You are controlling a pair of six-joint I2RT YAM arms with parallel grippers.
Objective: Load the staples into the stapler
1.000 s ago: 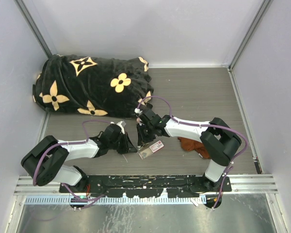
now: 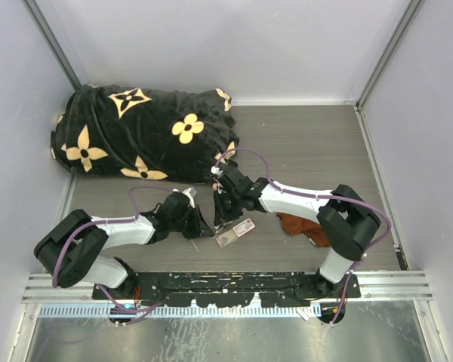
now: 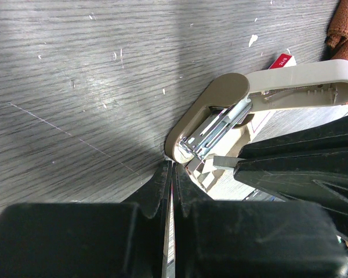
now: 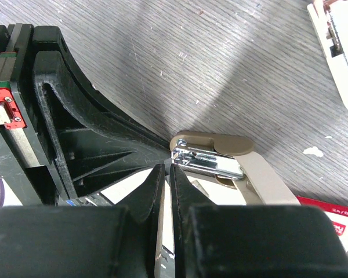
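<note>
In the left wrist view the beige-and-brown stapler [image 3: 235,90] is folded open, its metal staple channel [image 3: 217,127] bare. At the stapler's brown front end, my left gripper is shut; what its fingers pinch is hidden. From the right come the dark fingers [image 3: 301,165] of my other arm, with a short grey staple strip [image 3: 225,163] sticking out at the tip beside the channel. My right gripper is shut in the right wrist view, its tips by the front of the stapler [image 4: 240,145]. Both arms crowd over the stapler in the top view.
A red-and-white box [image 4: 336,217] lies beside the stapler. Brown cloth [image 2: 303,228] rests to the right, and a dark patterned cushion [image 2: 147,132] fills the back left. Another beige object with metal [image 4: 342,52] is cut off by the view's edge. The back right table is clear.
</note>
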